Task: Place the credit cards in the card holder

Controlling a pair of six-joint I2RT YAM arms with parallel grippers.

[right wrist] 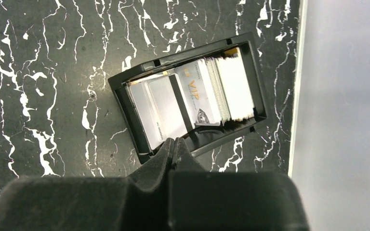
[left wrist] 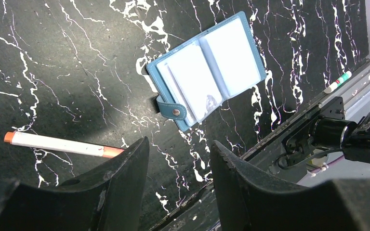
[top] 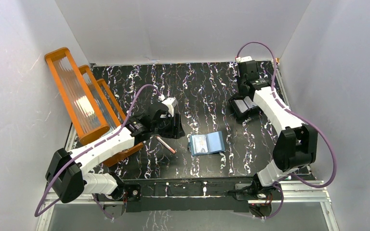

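Note:
Credit cards fill a black box on the right of the table: a grey VIP card and, left of it, a pale card with a dark stripe lying over others. At the box's near rim in the right wrist view, my right gripper is shut, its fingertips together and no card between them. The blue card holder lies spread out at the front middle. My left gripper hangs open and empty above the table, left of the holder in the top view.
An orange-ended white marker lies left of the holder. Orange-framed racks stand along the left wall. Along the front edge, at the right, is a green-and-white tube. The table's back middle is clear.

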